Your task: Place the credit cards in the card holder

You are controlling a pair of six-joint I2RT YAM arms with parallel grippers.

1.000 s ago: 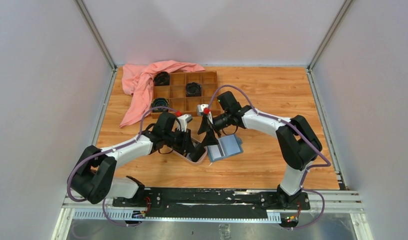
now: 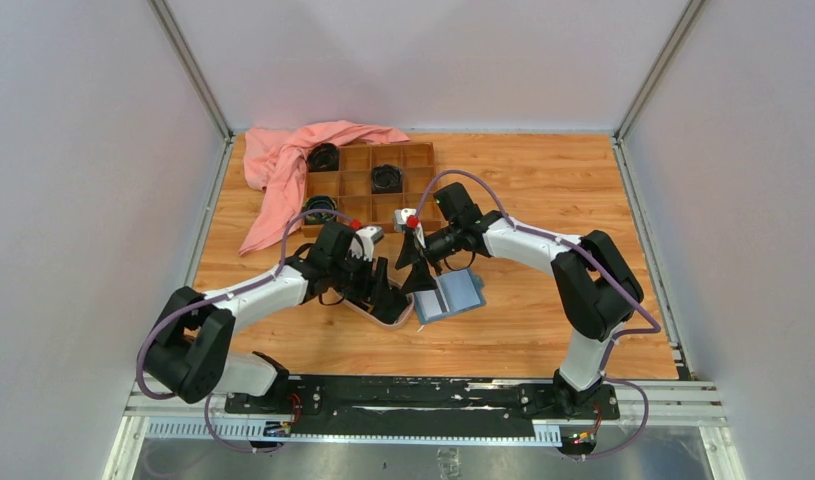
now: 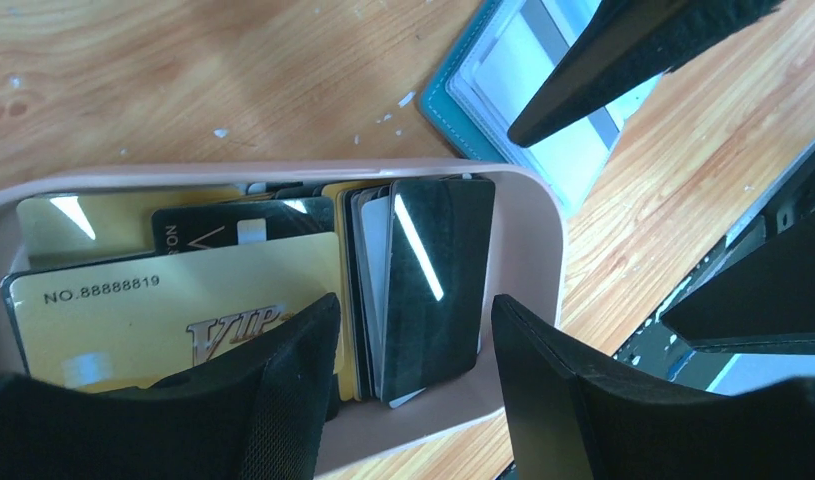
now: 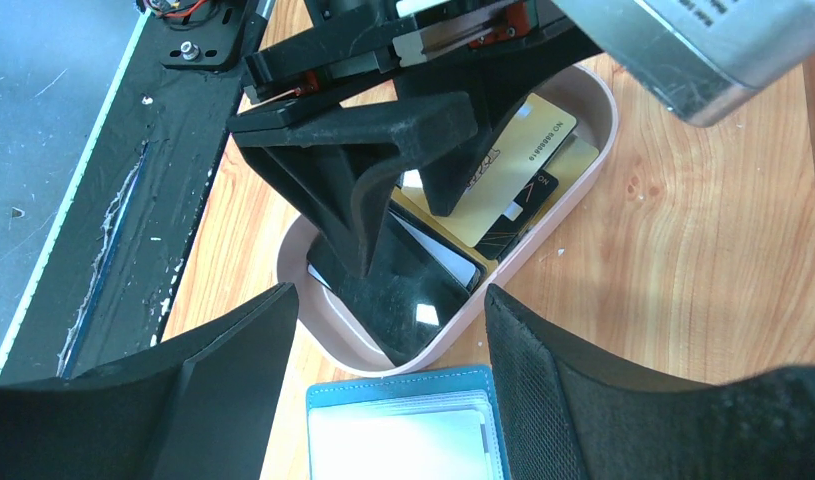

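A pale pink tray [image 3: 534, 215] is filled with cards. A black card [image 3: 438, 290] leans at its right end against a stack of others, and a gold VIP card [image 3: 173, 310] lies to the left. My left gripper hangs over the tray, open, its fingers on either side of the black card without pinching it. The blue card holder [image 2: 450, 296] lies spread open to the right of the tray, clear sleeves showing. Above the holder's far-left side, my right gripper stands open with nothing between its fingers.
Behind the arms is a brown compartment box [image 2: 413, 157] with several black coiled items, and a pink cloth [image 2: 277, 185] beside it. The two grippers are close together. Table on the right is free.
My left gripper's fingers have spread apart over the tray. The right arm and the card holder have stayed where they were.
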